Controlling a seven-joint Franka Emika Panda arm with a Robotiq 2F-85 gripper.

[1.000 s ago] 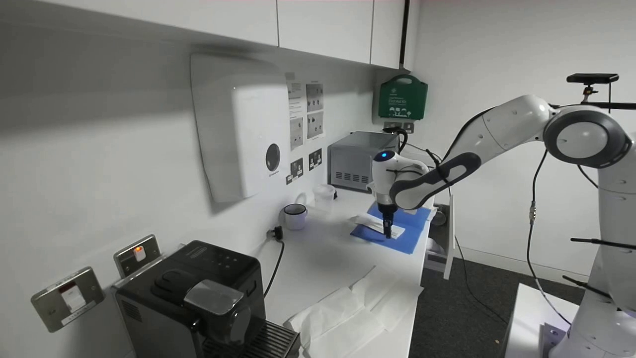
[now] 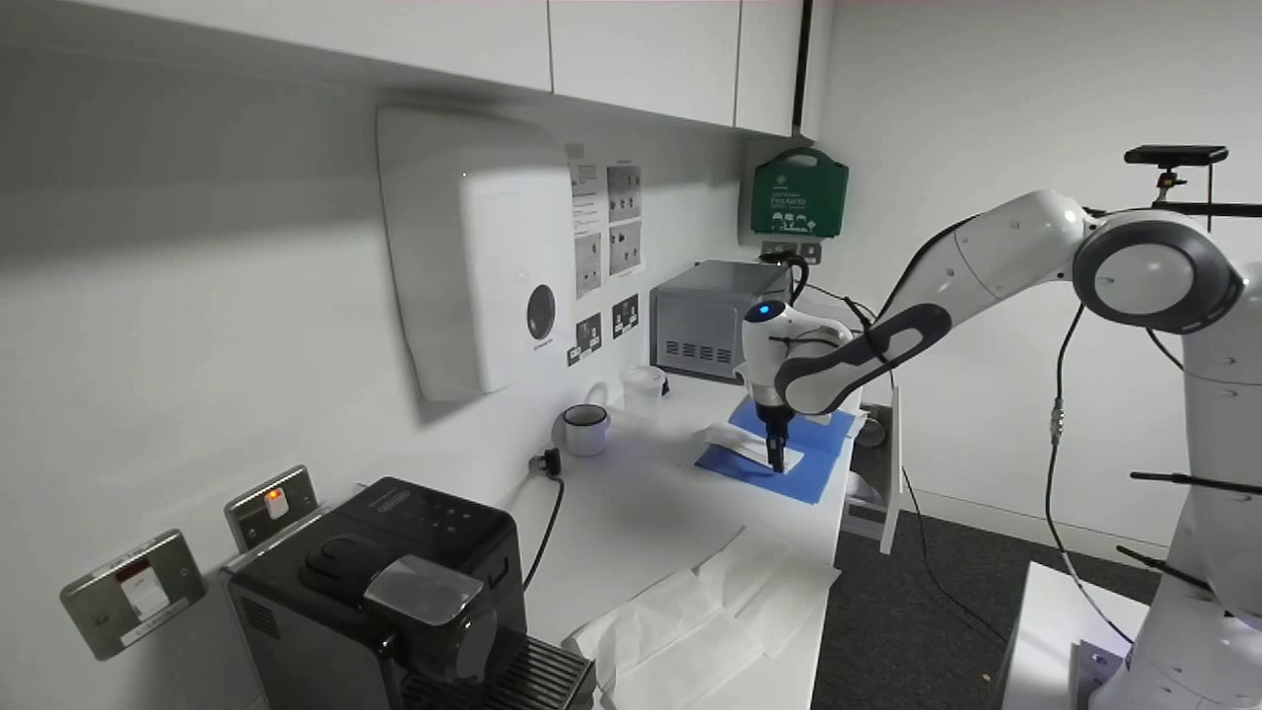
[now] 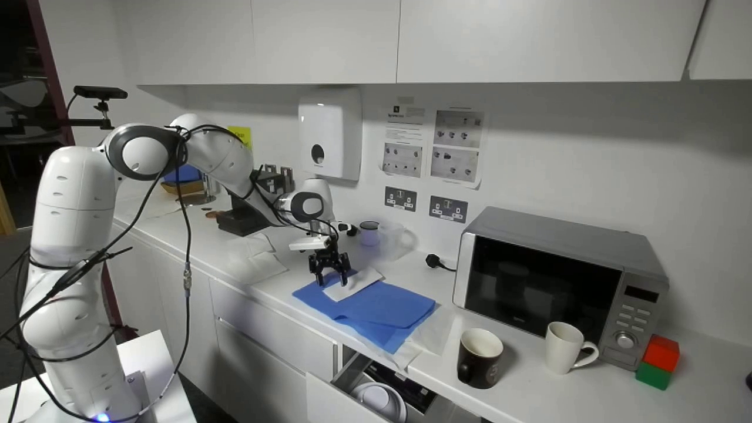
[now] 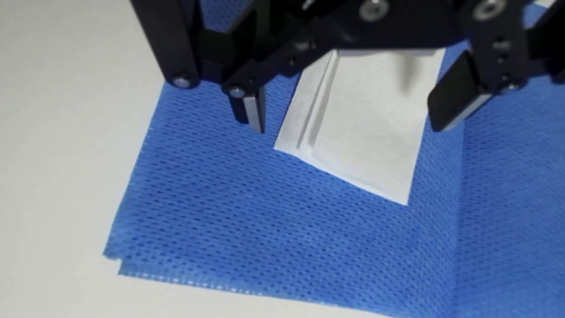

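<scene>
My gripper is open above a folded white paper towel [image 4: 365,127], one finger to either side of it in the wrist view, and nothing is gripped. Underneath the towel lies a blue cloth [image 4: 254,222], spread on the white counter with a folded layer along its right part. From the second exterior view, the black fingers [image 3: 343,278] point down close over the towel's near end. Whether they touch the cloth is hard to tell. The gripper's own body hides the towel's far end in the wrist view.
Beyond the blue cloth stand a black mug [image 3: 479,359], a white mug [image 3: 566,346] and the microwave [image 3: 557,282]. Below the counter edge a drawer [image 3: 345,395] hangs open with dishes inside. An enamel mug [image 2: 585,430] is near the wall. White sheets [image 2: 710,615] cover the counter by the coffee machine [image 2: 390,592].
My gripper has shifted very slightly to the right and down in the first exterior view. The towel and the cloth look unmoved.
</scene>
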